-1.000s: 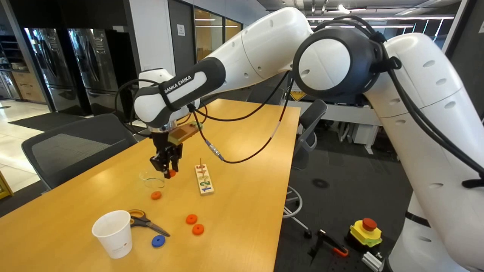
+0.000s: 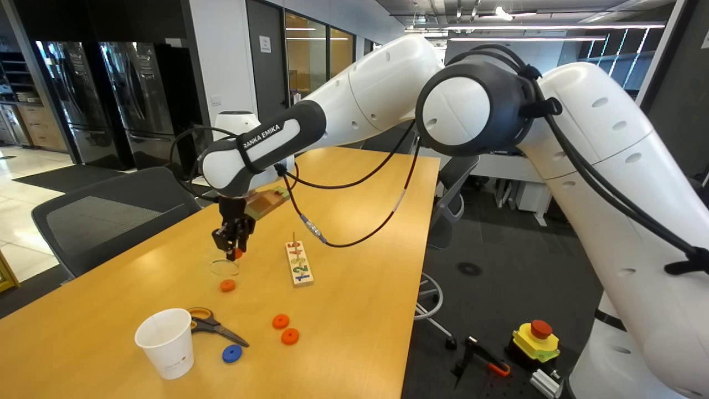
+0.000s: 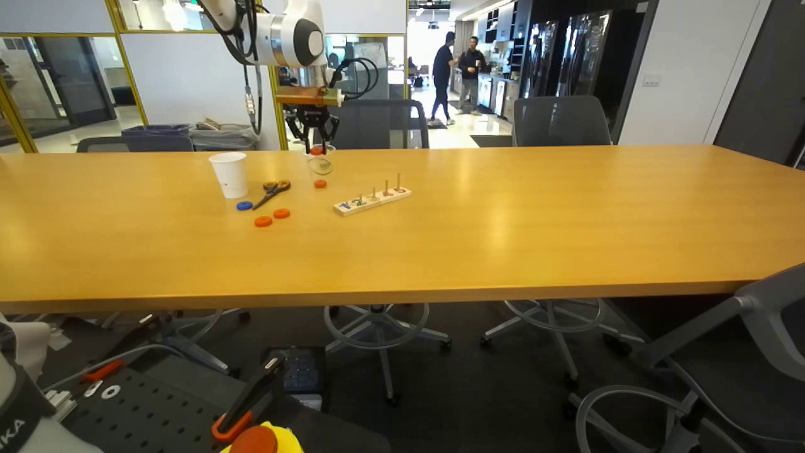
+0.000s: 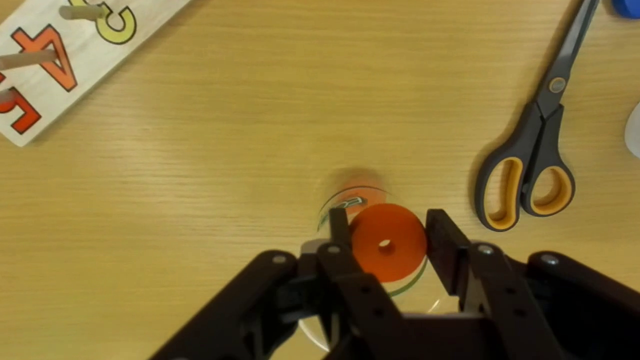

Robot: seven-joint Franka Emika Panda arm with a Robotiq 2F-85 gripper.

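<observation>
My gripper is shut on an orange ring [image 4: 393, 267], whose small centre hole faces up in the wrist view. A clear glass [image 2: 224, 273] is under and around that ring in the views; whether the ring is inside its rim cannot be told. Another orange ring [image 2: 227, 285] lies on the table at the glass's near side, seen partly through or beside the glass in the wrist view. The wooden board [image 2: 299, 265] with numbers and upright pegs stands apart from the gripper, its pegs bare.
Black and orange scissors [image 4: 537, 144] lie near a white paper cup [image 2: 166, 346]. A blue ring [image 2: 232, 353] and two more orange rings [image 3: 263, 221] [image 3: 281, 214] rest nearby. Wide bare table [image 3: 566, 219] stretches beyond the board.
My gripper has moved left in exterior view 1, away from the peg board and over to the glass, with the orange ring still held. The glass appears slightly shifted.
</observation>
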